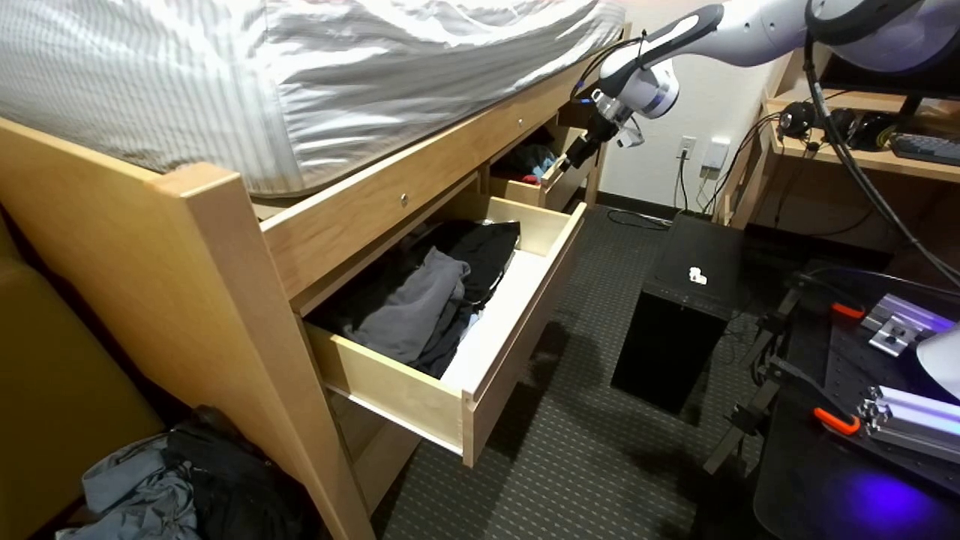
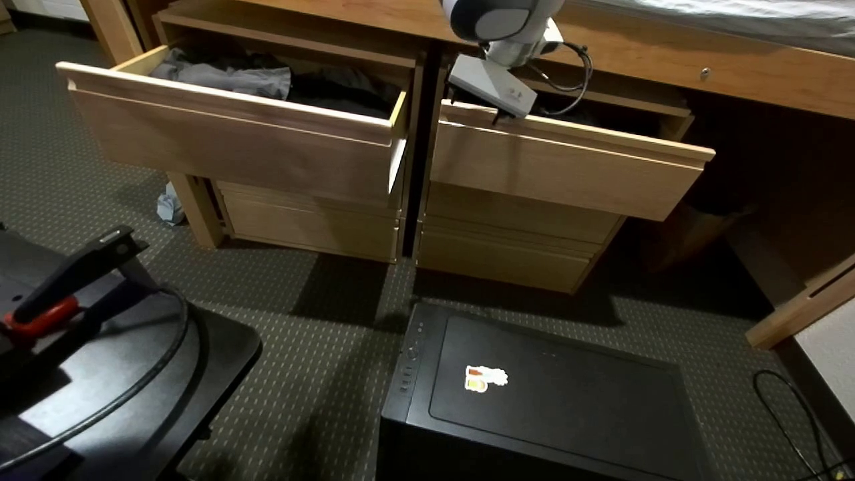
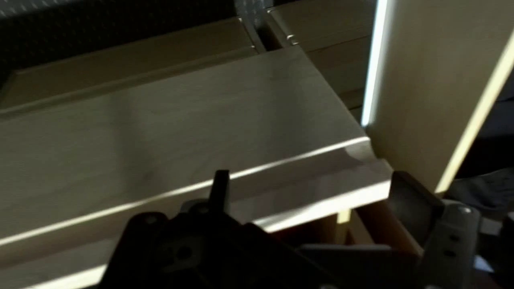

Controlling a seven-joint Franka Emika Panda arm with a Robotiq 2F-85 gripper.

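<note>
The far drawer [image 1: 559, 183] is pulled out, with clothes [image 1: 531, 160] inside; in exterior view 2 it is the right-hand drawer [image 2: 561, 164]. My gripper [image 1: 564, 165] is at the top edge of its front, by the corner closest to the other open drawer. In the wrist view my gripper is open. Its left finger [image 3: 219, 192] overlaps the drawer front [image 3: 192, 130], and the other finger [image 3: 415, 204] lies just past the corner. Contact with the wood cannot be made out. Exterior view 2 mostly hides the fingers behind a pale wrist-mounted box [image 2: 493, 84].
Beside it the near drawer [image 1: 517, 333] stands open, holding grey and black clothes [image 1: 414, 301]. A black computer case [image 1: 688, 297] occupies the carpet in front. The bed rail [image 1: 405, 198] runs above both drawers. Clothing [image 1: 180, 486] lies at the bed's foot.
</note>
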